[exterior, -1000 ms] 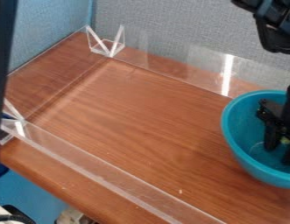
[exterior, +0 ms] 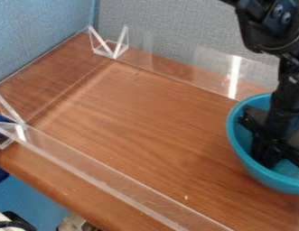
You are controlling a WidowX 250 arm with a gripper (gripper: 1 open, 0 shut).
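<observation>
A turquoise bowl (exterior: pixel 248 173) sits at the right edge of the wooden table. My black gripper (exterior: pixel 272 149) reaches down into it from the upper right, its lower end inside the bowl. Whether its fingers are open or shut, and whether anything is between them, is too dark and hidden to tell.
Clear acrylic rails with white corner braces (exterior: pixel 109 43) edge the table at the back and along the front left. The middle and left of the tabletop are bare. Grey and blue padded walls stand behind.
My arm has shifted left within the bowl over the last second, and more of it now shows in view. The bowl looks almost unmoved.
</observation>
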